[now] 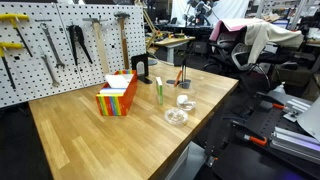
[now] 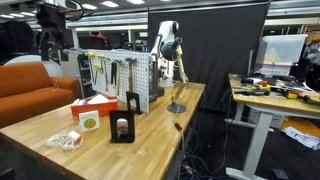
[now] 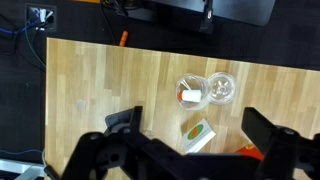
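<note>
My gripper stands open over the wooden table, its two dark fingers wide apart and nothing held between them. Below it in the wrist view are a small white object (image 3: 190,96) with an orange end inside a clear round cup and a clear round dish (image 3: 222,88) beside it. Lower down lies a white box with a green face (image 3: 198,134). In exterior view 1 a striped red box (image 1: 117,102) with white contents stands left of these things. One finger partly hides the red box (image 3: 250,152) in the wrist view.
A lamp (image 2: 178,107) and a black framed stand (image 2: 122,127) occupy the table. Behind them rises a white pegboard (image 1: 60,62) hung with tools. Bare wood lies across the table's near left part in exterior view 1.
</note>
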